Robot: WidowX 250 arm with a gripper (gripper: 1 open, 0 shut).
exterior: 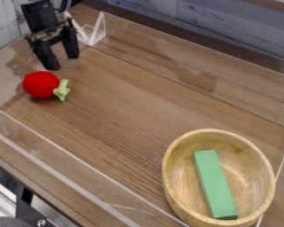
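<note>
My black gripper point(54, 51) hangs at the upper left of the camera view, open, above and behind a red tomato-like object point(40, 84) with a pale green top. A wooden bowl point(179, 180) at the lower right holds a green bar point(213, 182).
The wooden tabletop point(145, 97) is clear through the middle and upper right. A white wire-like fixture point(92, 31) stands at the top left, beside the arm. Table edges run along the left and back.
</note>
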